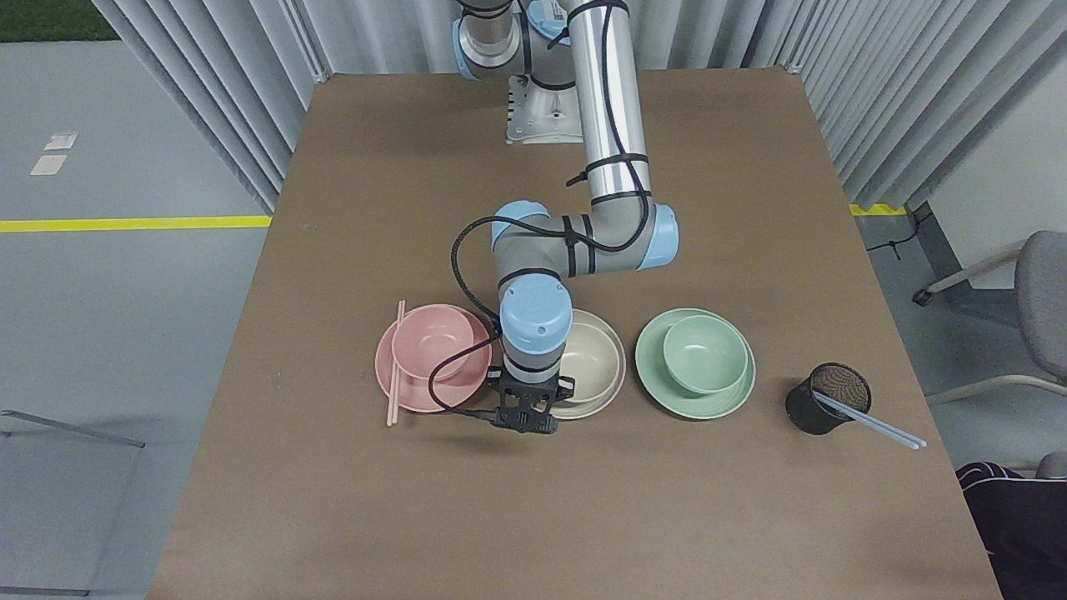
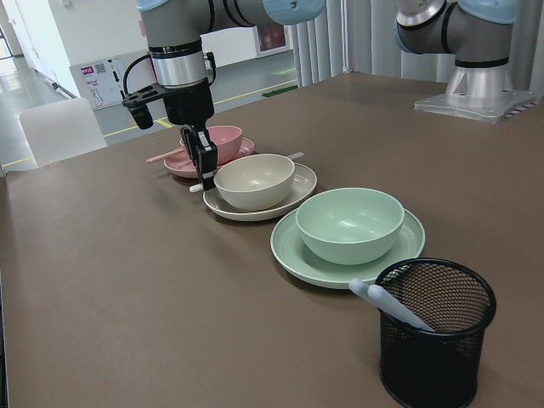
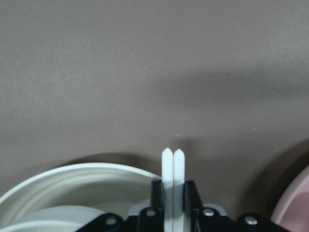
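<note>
My gripper point(image 2: 204, 161) is low at the left edge of the cream plate point(image 1: 600, 400), which holds a cream bowl point(image 2: 255, 178). In the wrist view it is shut on a pair of white chopsticks point(image 3: 172, 188), lying side by side between its black fingers; in the left view their ends show either side of the cream bowl. The pink plate point(image 1: 420, 395), with pink bowl point(image 1: 432, 335) and pink chopsticks point(image 1: 394, 380), sits just to the left in the front view.
A green bowl point(image 1: 705, 352) on a green plate point(image 1: 680, 400) sits to the right. Beyond it stands a black mesh cup point(image 1: 815, 410) with pale chopsticks point(image 1: 880, 428). The front of the table point(image 1: 560, 510) is clear; my own arm's base stands at the back.
</note>
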